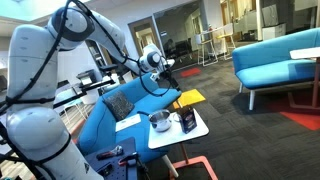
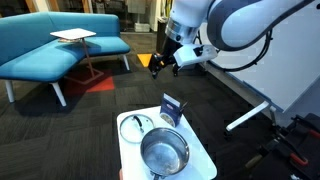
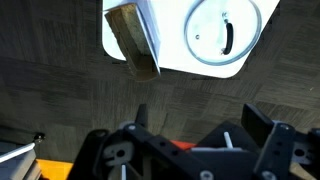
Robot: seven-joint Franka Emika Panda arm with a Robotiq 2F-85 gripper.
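Observation:
High over the white table (image 1: pixel 198 130) hangs my gripper (image 1: pixel 168 70), clear of everything on it. In the wrist view the gripper's dark fingers (image 3: pixel 125 152) stand wide apart at the bottom, with only floor seen between them. A dark box (image 2: pixel 172 108) stands upright near one edge of the table; from above, its brown top (image 3: pixel 132 40) shows. Beside it lies a round lid (image 2: pixel 135 127) with a dark handle, flat on the tabletop. The silver pot (image 2: pixel 164 155) stands uncovered at the nearer side in exterior view 2, and looks empty. In the wrist view the pot is out of sight.
A blue sofa (image 1: pixel 127 92) runs behind the table in exterior view 1. Another blue couch (image 1: pixel 272 65) stands farther off, with a small white side table (image 2: pixel 72 35) by it. Dark carpet around the table is open.

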